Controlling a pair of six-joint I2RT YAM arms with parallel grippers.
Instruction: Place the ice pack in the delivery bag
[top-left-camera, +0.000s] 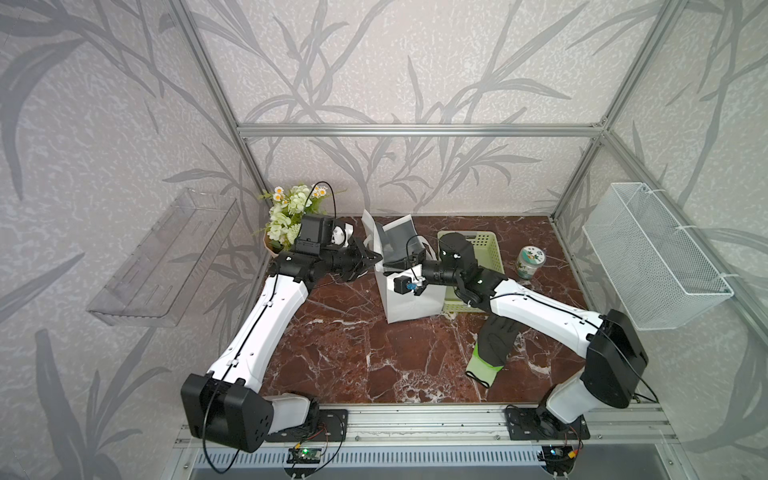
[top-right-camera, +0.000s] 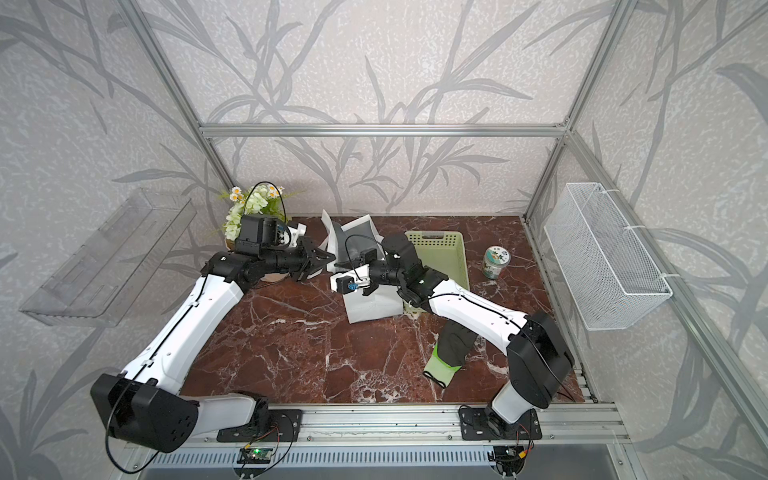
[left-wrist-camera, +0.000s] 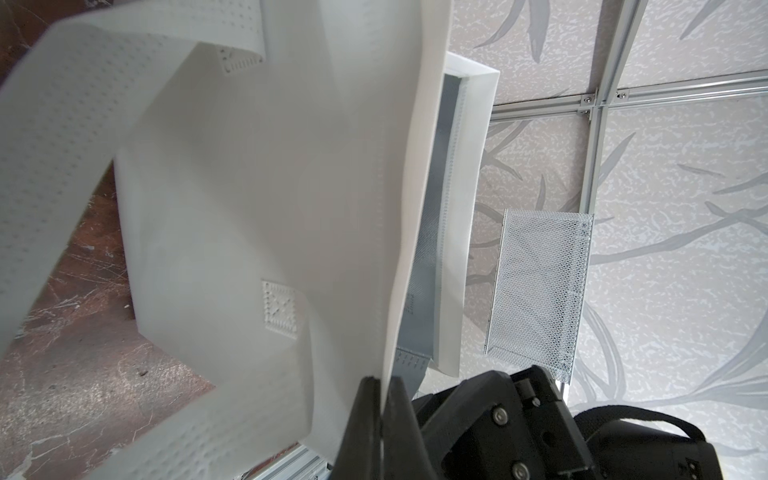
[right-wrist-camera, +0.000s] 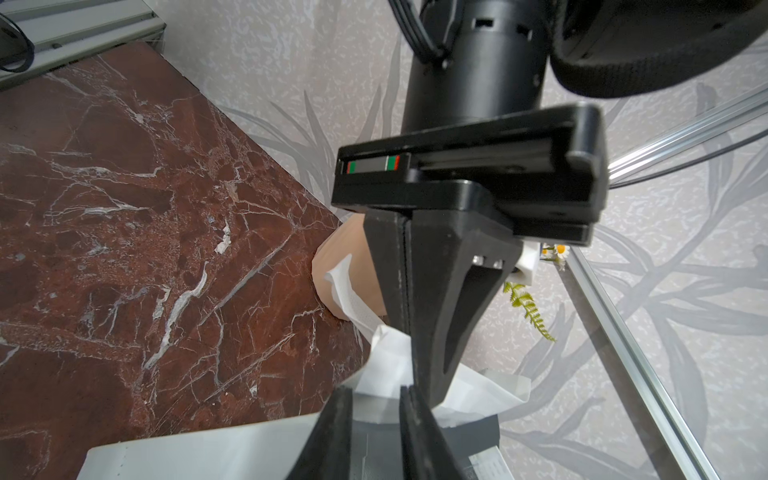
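The white delivery bag (top-left-camera: 412, 304) with grey lining (top-right-camera: 352, 232) stands mid-table, its mouth spread. My left gripper (top-left-camera: 372, 257) is shut on the thin white upper edge of the bag, seen between its fingertips in the left wrist view (left-wrist-camera: 382, 404). My right gripper is part open at the bag's near-left top edge, its fingers pointing toward the left gripper. I cannot make out the ice pack.
A green basket (top-left-camera: 484, 248) stands behind the bag's right side, with a tub (top-left-camera: 530, 260) farther right. A black-and-green glove (top-left-camera: 488, 360) lies front right. Flowers (top-left-camera: 288, 216) stand back left. Wire and clear baskets hang on the side walls. The front-left table is clear.
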